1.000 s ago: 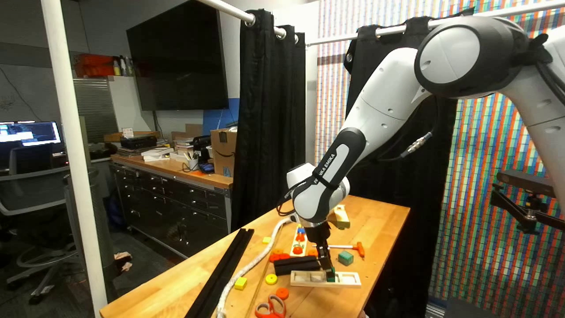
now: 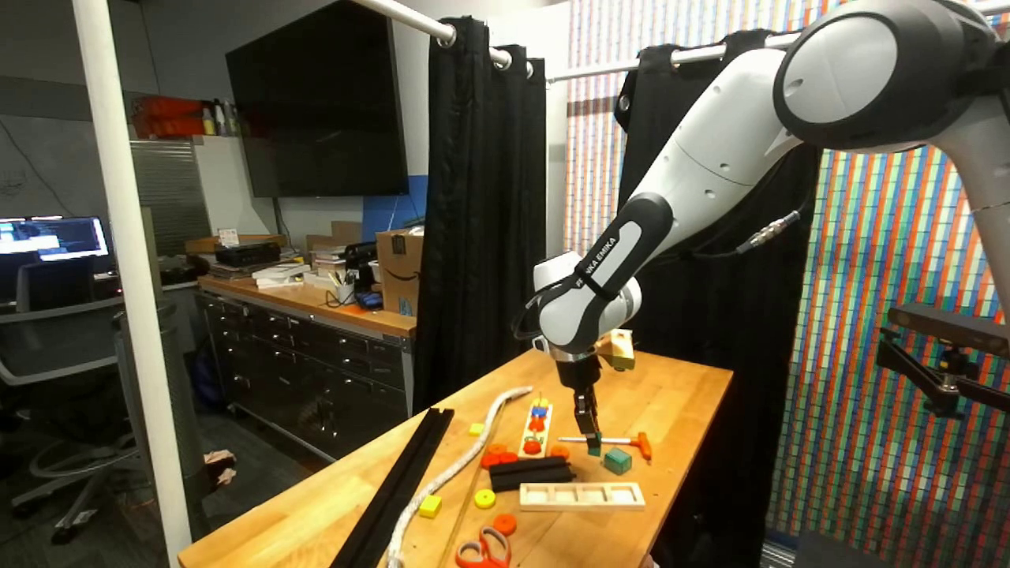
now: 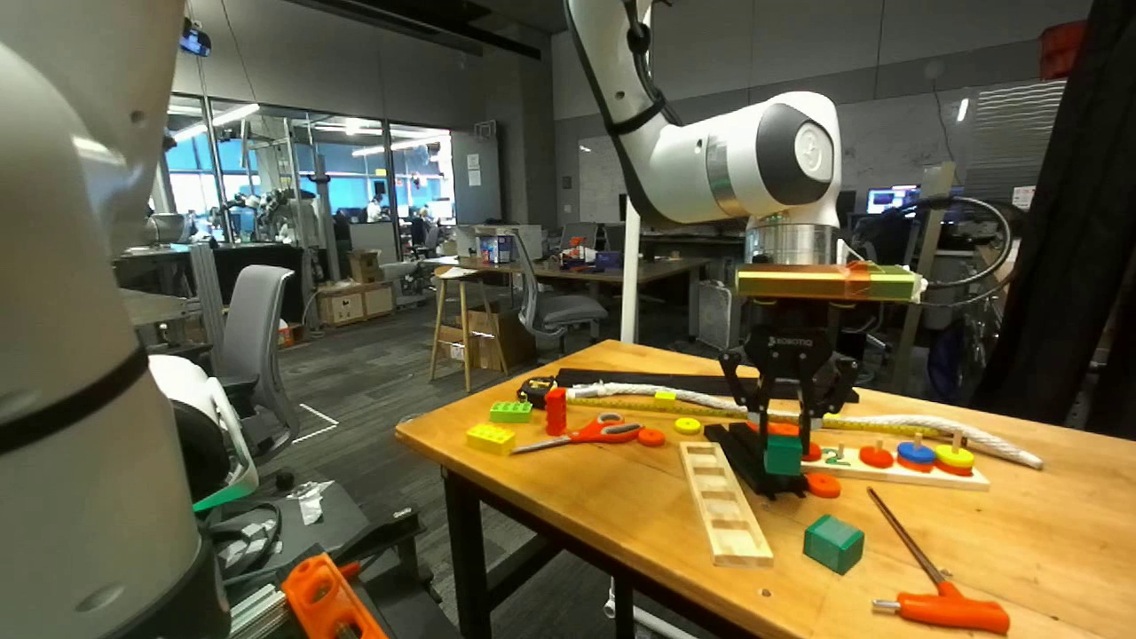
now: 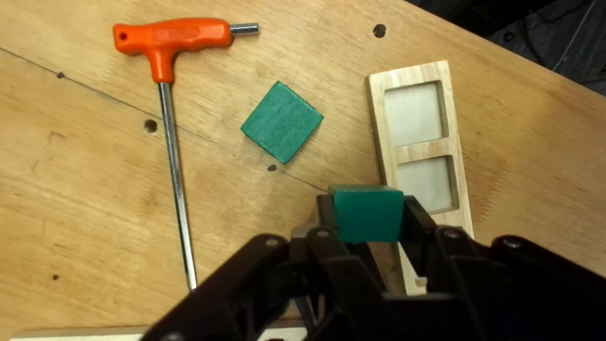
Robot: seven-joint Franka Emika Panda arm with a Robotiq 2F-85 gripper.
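Between the fingers of my gripper is a green block [image 4: 370, 216], and the fingers are shut on it. Exterior view 2 shows this held block [image 3: 783, 456] in the air above the table, near the black bars. A second green block [image 4: 282, 122] lies loose on the wood, apart from my gripper. The wooden tray [image 4: 458, 190] has square compartments; those that show in the wrist view are empty, and my fingers hide part of its near end. In exterior view 1 the gripper [image 2: 592, 440] hangs behind the tray [image 2: 581, 510], away from it.
An orange-handled hex key [image 4: 176, 142] lies past the loose block. Black bars [image 3: 751, 458] and a peg board with coloured discs [image 3: 905, 469] crowd the table near the gripper. Scissors [image 3: 607, 428] and toy bricks lie farther off. Bare wood surrounds the loose block.
The gripper was low at the tray with a green block a second ago. It has risen and moved back from the tray, the green block still in it. The loose block has not moved.
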